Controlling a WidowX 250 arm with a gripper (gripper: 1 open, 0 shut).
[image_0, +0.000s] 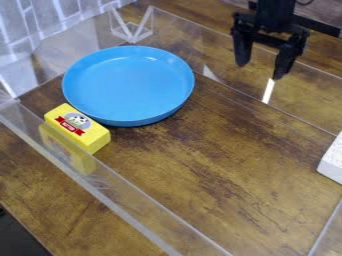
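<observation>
My black gripper (263, 52) hangs at the top right over the wooden table, open, with its two fingers pointing down and apart. A round blue plate (128, 85) lies left of centre. A yellow box (76, 127) with a small printed label sits below and left of the plate, right against its edge.
A white object (331, 163) is cut off at the right edge. Clear transparent panels run along the left and lower parts of the view. The middle and lower table (214, 180) is bare wood.
</observation>
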